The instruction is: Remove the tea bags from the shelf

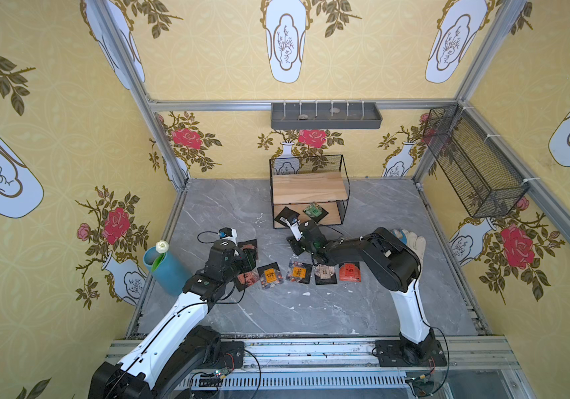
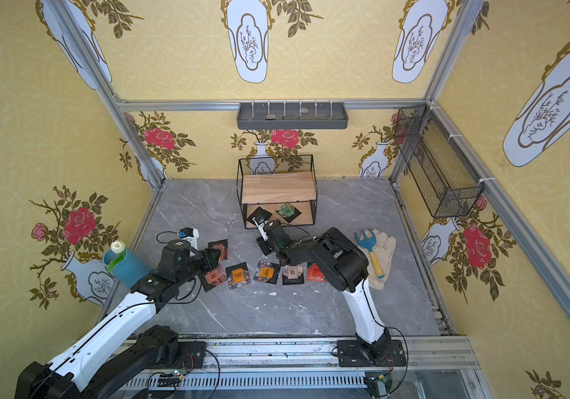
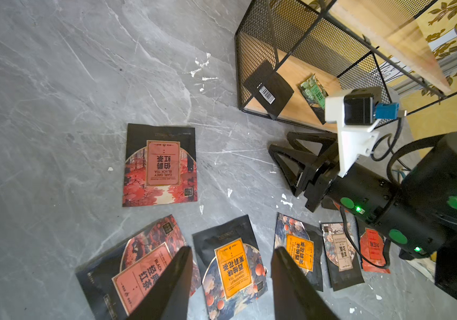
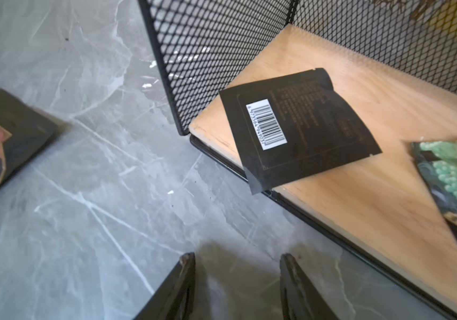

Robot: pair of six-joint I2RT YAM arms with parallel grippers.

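The black shelf's lower board (image 4: 319, 53) holds a dark tea bag (image 4: 303, 128), barcode up, overhanging the front edge, and a green tea bag (image 4: 452, 170). My right gripper is open just in front of the shelf, nothing between its fingers. My left gripper is parted and empty, above tea bags on the table: an Earl Grey bag (image 3: 161, 165), another red bag (image 3: 141, 272), orange-labelled bags (image 3: 233, 266) (image 3: 298, 250), a pale-labelled bag (image 3: 340, 253) and a red bag (image 3: 372, 250).
A blue container (image 1: 171, 272) with a white flower stands at the left. A glove (image 2: 381, 266) and blue-yellow tool (image 2: 371, 252) lie at the right. The table behind the left bags is clear. A wire basket (image 1: 471, 159) hangs on the right wall.
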